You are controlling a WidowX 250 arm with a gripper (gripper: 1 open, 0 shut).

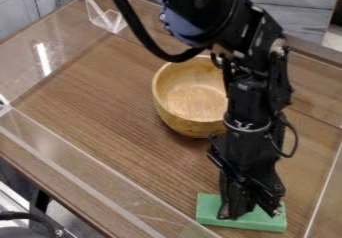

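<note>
My black gripper (242, 188) points down at the lower right, its fingertips at a green rectangular block (263, 217) lying flat on the wooden table near the front edge. The fingers look shut; whether anything is between them is hard to see, as they overlap the block's top. A yellow-tan bowl (179, 90) sits behind the arm, partly hidden by it.
The wooden table (100, 112) is clear on the left. A clear plastic piece (107, 14) stands at the back left. Transparent edges run along the table's front left, with black cables below at the lower left.
</note>
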